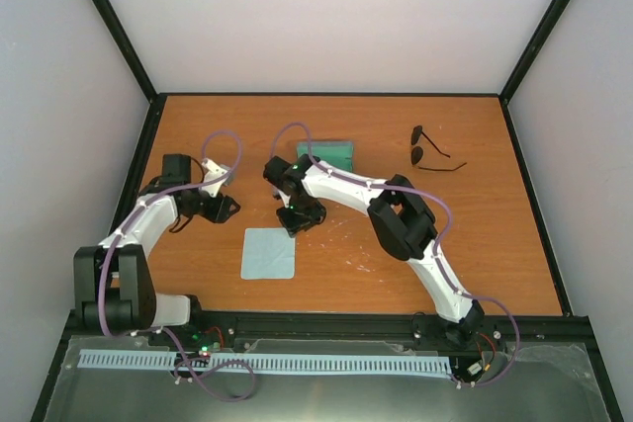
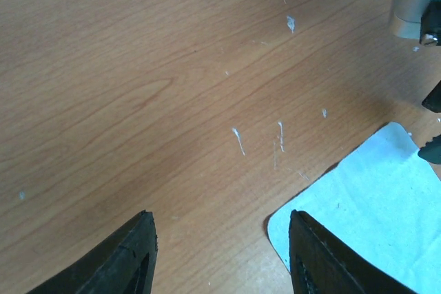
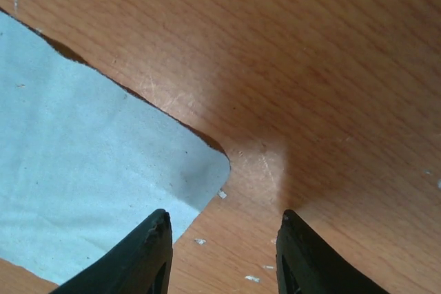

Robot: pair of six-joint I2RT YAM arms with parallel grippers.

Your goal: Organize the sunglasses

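Note:
The sunglasses lie with arms unfolded at the right rear of the table. A green case sits at the back middle, partly behind my right arm. A light blue cloth lies at the front middle. My right gripper is over the cloth's upper right corner, fingers apart with nothing between them. My left gripper is open above bare wood at the left, beside the cloth, holding nothing.
The wooden table is bounded by dark frame edges and white walls. Its right front is clear. Purple cables loop over both arms.

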